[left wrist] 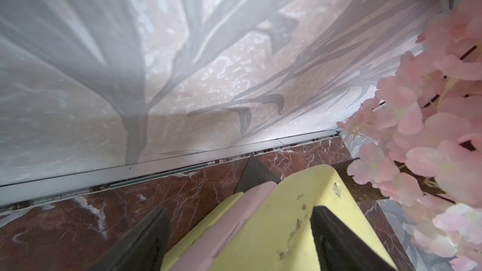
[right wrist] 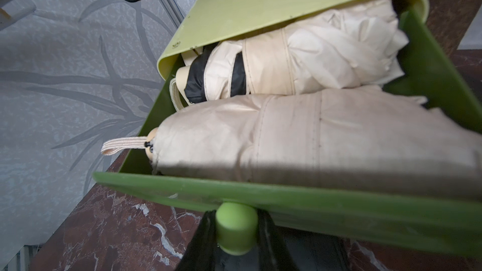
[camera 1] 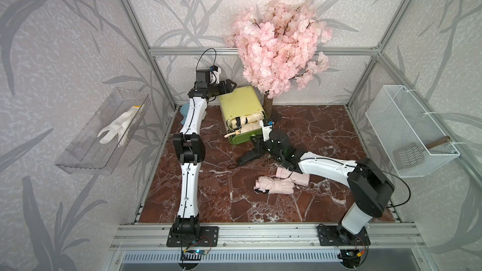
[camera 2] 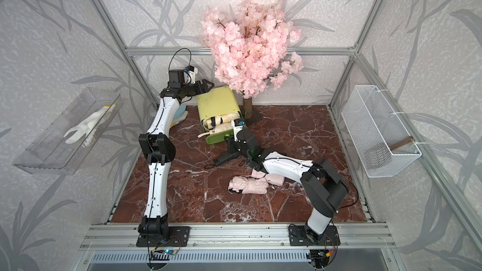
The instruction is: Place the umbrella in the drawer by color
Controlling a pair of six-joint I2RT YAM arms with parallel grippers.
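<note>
The yellow cabinet (camera 1: 241, 101) has its green drawer (right wrist: 281, 200) out at the front, with a cream umbrella (right wrist: 321, 135) and a second cream umbrella banded in black (right wrist: 311, 55) inside. My right gripper is shut on the drawer's green knob (right wrist: 236, 225), a finger against each side. At the cabinet's rear left corner my left gripper stands open, its blurred fingers (left wrist: 331, 241) spread above the cabinet, apparently not gripping it. A black umbrella (camera 1: 247, 157) lies before the drawer, partly below the right gripper. Two pink umbrellas (camera 1: 276, 185) lie nearer the front.
A pink blossom tree (camera 1: 278, 40) rises behind the cabinet, its trunk (camera 1: 268, 106) close to the cabinet's right side. Wall baskets hang left (camera 1: 105, 130) and right (camera 1: 411, 130). Bare tabletop (camera 1: 216, 190) lies at the front left.
</note>
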